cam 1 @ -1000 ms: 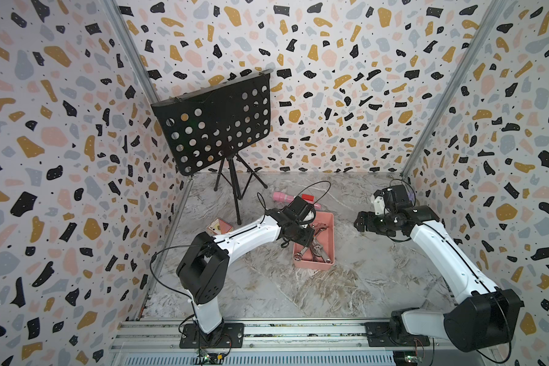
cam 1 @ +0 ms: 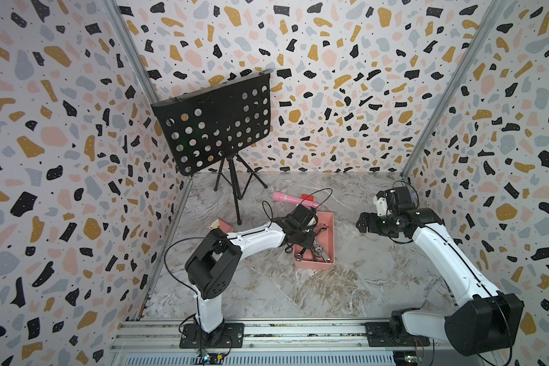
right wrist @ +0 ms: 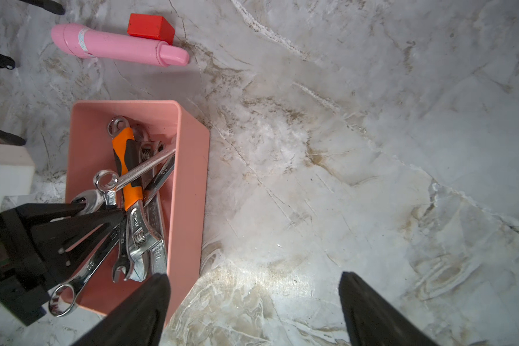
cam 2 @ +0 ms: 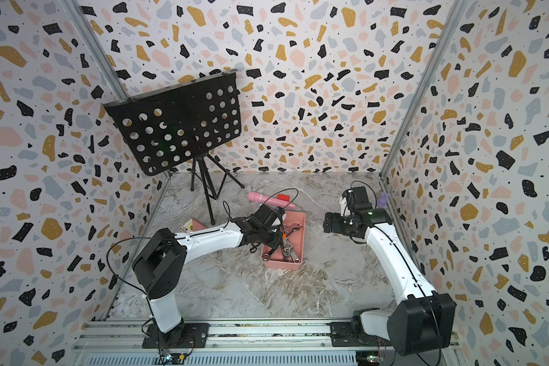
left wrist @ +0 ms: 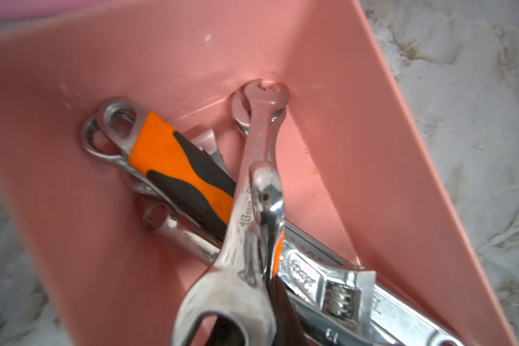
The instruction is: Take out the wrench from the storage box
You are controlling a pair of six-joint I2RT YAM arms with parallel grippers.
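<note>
The pink storage box (cam 1: 332, 244) stands mid-table, holding several silver wrenches and an adjustable wrench with an orange and black handle (left wrist: 170, 161). Inside it, my left gripper reaches in from the left, its dark fingers close together and shut on a silver wrench, though the contact itself is mostly hidden. In the left wrist view, a silver wrench marked 16mm (left wrist: 245, 219) lies close to the camera, over the others. My right gripper is open and empty, to the right of the box and above the table.
Behind the box lie a pink cylinder (right wrist: 118, 47) and a red block (right wrist: 150, 27). A black perforated stand (cam 1: 231, 131) rises at the back left. Right of the box, the marble table (right wrist: 305, 190) is clear.
My left gripper has shifted slightly right and down at the box, and its arm has swung a little with it. The right arm has barely shifted.
</note>
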